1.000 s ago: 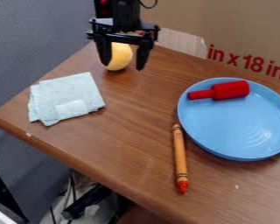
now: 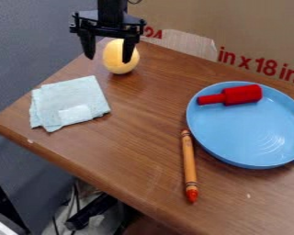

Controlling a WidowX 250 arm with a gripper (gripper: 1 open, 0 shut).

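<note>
At the top of the camera view my black gripper point(image 2: 107, 48) hangs with its fingers spread open, above and in front of a yellow ball point(image 2: 121, 61) near the table's back left. A pale blue folded cloth point(image 2: 69, 104) lies at the left. A light blue plate point(image 2: 245, 138) on the right holds a red cylindrical object with a handle point(image 2: 241, 95). An orange crayon point(image 2: 189, 167) lies left of the plate. Whether the fingers touch the ball is unclear.
The wooden table point(image 2: 125, 156) has clear room in its middle and front. A cardboard panel point(image 2: 235, 37) with red lettering stands behind it. The table's left edge drops to a grey area.
My gripper has moved left and up, uncovering more of the yellow ball. The other objects have stayed in place.
</note>
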